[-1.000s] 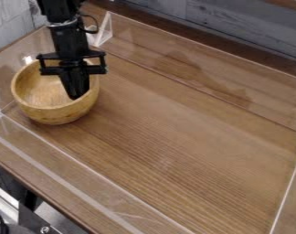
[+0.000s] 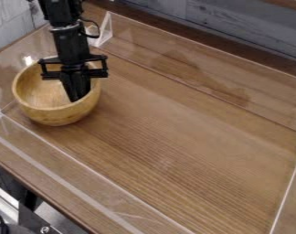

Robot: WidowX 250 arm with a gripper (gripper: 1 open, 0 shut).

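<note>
A yellow-tan oval bowl (image 2: 58, 113) stands at the left of the wooden table. The black gripper (image 2: 75, 88) reaches down from the top left into the bowl, its tips near the bowl's right inner side. Whether anything lies between the fingertips is hard to see; the gripper looks shut. The bowl's inside is partly hidden by the arm.
The wooden table (image 2: 187, 155) is bare across the middle and right. A wall (image 2: 212, 27) runs along the back. The table's left edge, with dark space and cables beyond, is at the lower left.
The gripper sits very slightly lower and further right in the bowl than before. The bowl looks essentially unmoved.
</note>
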